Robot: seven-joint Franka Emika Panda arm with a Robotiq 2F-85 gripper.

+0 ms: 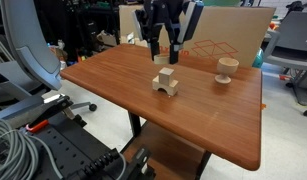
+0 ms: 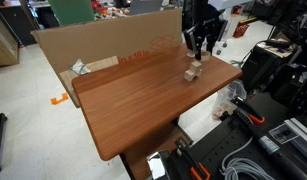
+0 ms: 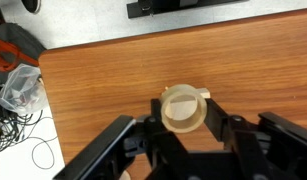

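My gripper is shut on a pale wooden cup, whose round rim faces the wrist camera between the two fingers. In exterior view 1 part of the held cup shows beneath the fingers, just above and slightly left of a small stack of pale blocks. The stack has a small block on top of a wider, notched one. From above, the held cup covers most of the stack; a bit of block peeks out beside its rim. Exterior view 2 has the stack below the gripper.
Another pale cup stands on the wooden table, to the right of the stack. Cardboard panels border the table's side. Much of the tabletop is bare.
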